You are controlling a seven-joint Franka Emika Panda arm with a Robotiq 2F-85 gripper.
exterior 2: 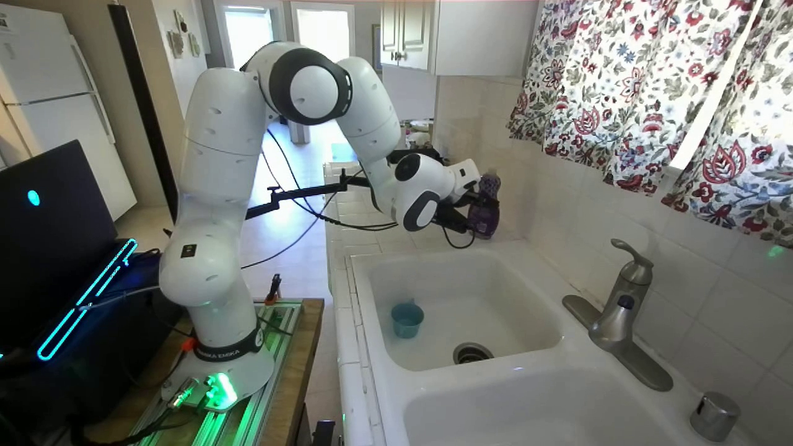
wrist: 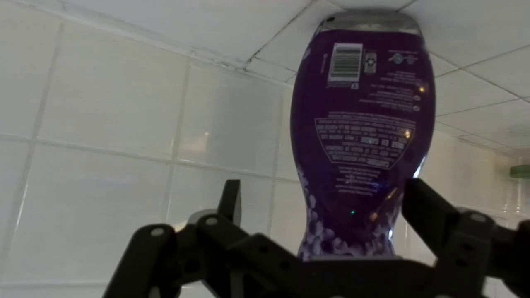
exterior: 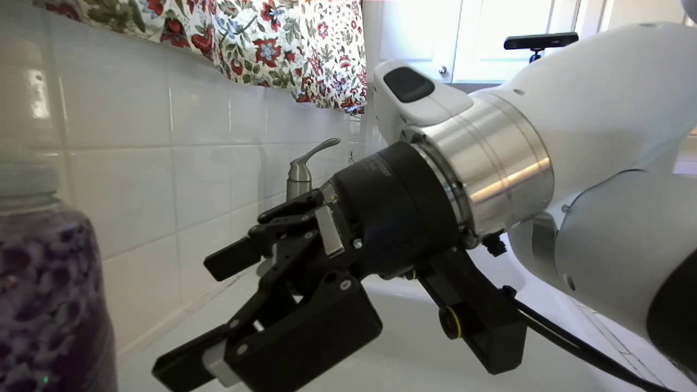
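A purple bottle (wrist: 365, 114) with a barcode and printed text fills the right of centre in the wrist view. Its grey end (wrist: 370, 20) is at the top of that view. My gripper is open, its two fingers wide apart, with the bottle's lower part in view between them and nearer the right finger. From exterior view 1 the gripper (exterior: 206, 313) is seen tilted downward, a gap separating it from the bottle (exterior: 49, 294) at the left edge. In exterior view 2 the arm partly covers the bottle (exterior 2: 484, 212) beyond the sink.
White tiled wall (exterior: 124, 196) runs close beside the gripper. The sink (exterior 2: 490, 286) has two basins; a blue cup (exterior 2: 406, 319) is in the far one. A metal faucet (exterior 2: 628, 297) rises by the wall. Floral curtains (exterior 2: 617, 89) hang above. A black cable (exterior: 575, 353) trails from the wrist.
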